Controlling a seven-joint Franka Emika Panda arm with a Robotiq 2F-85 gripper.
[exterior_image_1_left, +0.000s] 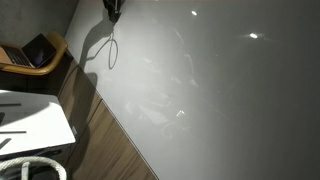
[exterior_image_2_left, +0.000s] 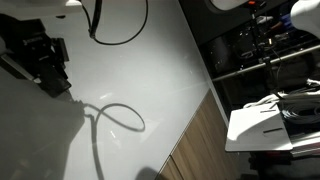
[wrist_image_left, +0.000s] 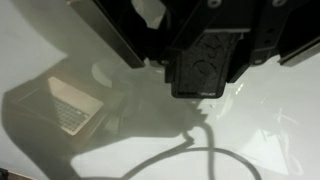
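A broad glossy white surface (exterior_image_1_left: 215, 75) fills most of exterior view 1, with faint smudges and bright glints. At its top edge my gripper (exterior_image_1_left: 114, 15) is partly in frame. In exterior view 2 the dark gripper (exterior_image_2_left: 55, 80) is at the left, close to the surface, its shadow beside it. The wrist view shows a black textured block (wrist_image_left: 207, 68) between the fingers, with the fingers shut on it. Whether the block touches the surface cannot be told.
A laptop (exterior_image_1_left: 40, 50) rests on a chair (exterior_image_1_left: 52, 65) at the left. Below it stands a white table (exterior_image_1_left: 40, 125) with dark items. Wood panelling (exterior_image_1_left: 110, 140) borders the glossy surface. A cable (exterior_image_2_left: 125, 38) loops near the arm. The middle of the surface is clear.
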